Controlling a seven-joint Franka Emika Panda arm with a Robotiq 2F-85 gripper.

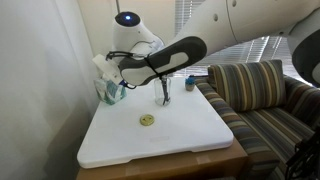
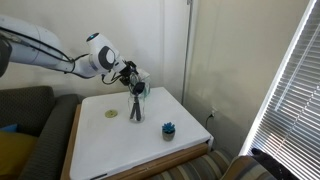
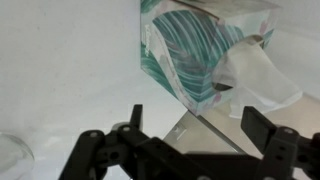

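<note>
A tissue box (image 3: 195, 50) with a teal leaf pattern fills the upper part of the wrist view, a white tissue (image 3: 262, 78) sticking out of its opening. At the table's far left corner in exterior view 1, the same box (image 1: 112, 93) is partly covered by the arm. My gripper is open, its two dark fingers well apart, and the box shows beyond them. I see nothing held between the fingers. Whether they touch the tissue cannot be told. In exterior view 2 the gripper (image 2: 128, 74) is beside the box, partly hidden behind the vase.
On the white table (image 1: 120, 145) stand a clear glass vase (image 2: 137, 105) with something dark inside, a small blue potted plant (image 2: 168, 131) and a flat yellow disc (image 1: 147, 119). A striped sofa (image 1: 247, 88) is at the right. The table's near part is clear.
</note>
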